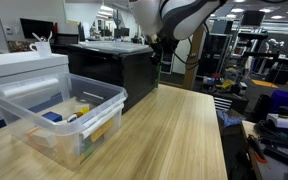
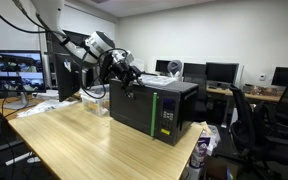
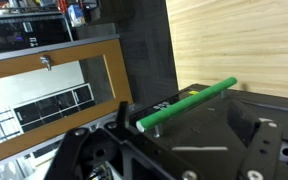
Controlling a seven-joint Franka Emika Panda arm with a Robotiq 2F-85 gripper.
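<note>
A dark microwave [image 2: 134, 108] stands on the wooden table, with a green upright strip like a handle [image 2: 154, 106] on its front beside the control panel. My gripper [image 2: 127, 84] is close to the microwave's upper front edge. In the wrist view the green handle [image 3: 189, 105] runs slantwise across the space ahead of the fingers [image 3: 102, 148]. The fingers stand wide apart, so my gripper looks open. I see no clear contact between fingers and handle. Exterior view 1 shows the gripper [image 1: 166, 46] small and dark beside the microwave [image 1: 124, 68].
A clear plastic bin [image 1: 62, 118] with several small items stands at the table's near left. The wooden tabletop [image 1: 169, 135] in front of the microwave is bare. Office chairs [image 2: 246, 125] stand beyond the table's edge.
</note>
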